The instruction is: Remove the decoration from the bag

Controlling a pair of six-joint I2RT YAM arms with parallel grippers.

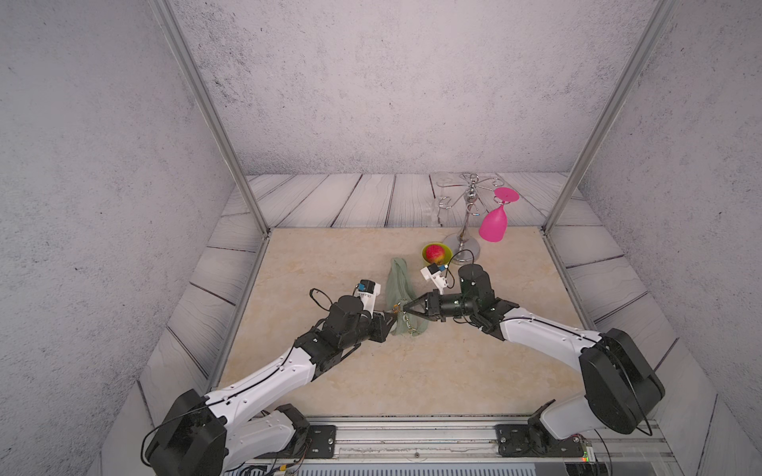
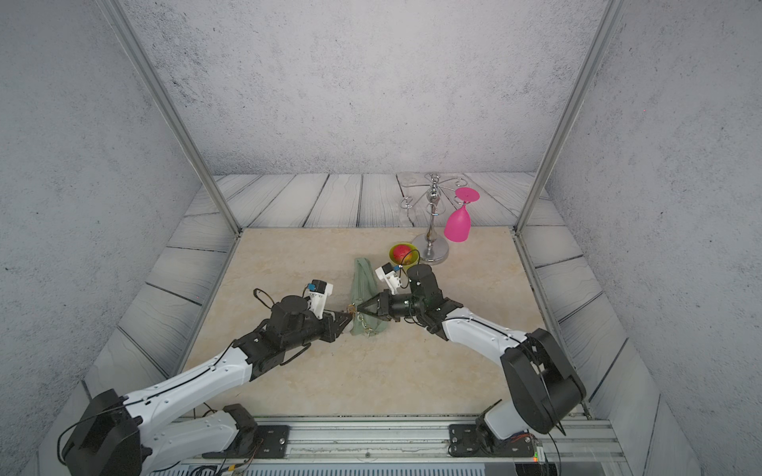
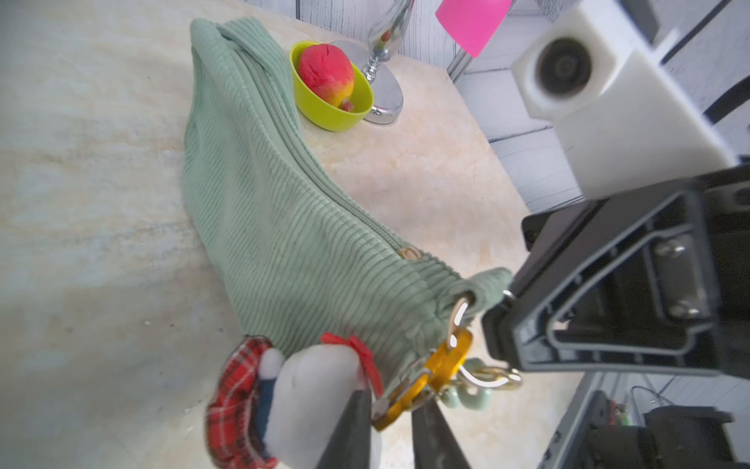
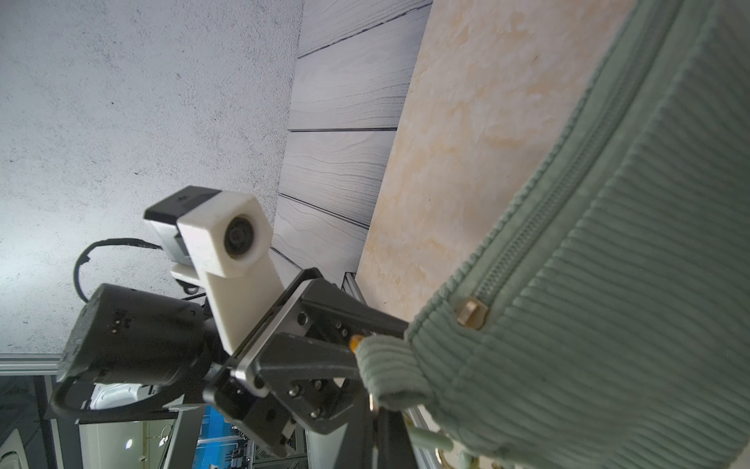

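A sage corduroy bag lies on the table. At its near end hangs a plush decoration with red plaid, on a gold clasp and ring. My left gripper is part open at the clasp, beside the white plush; whether it touches them is unclear. My right gripper is shut at the bag's end loop, with its fingertips partly hidden; I cannot tell how much of the loop or ring is between them.
A green bowl with a red-yellow fruit stands behind the bag. A metal rack with a pink goblet stands at back right. The table's left side is clear.
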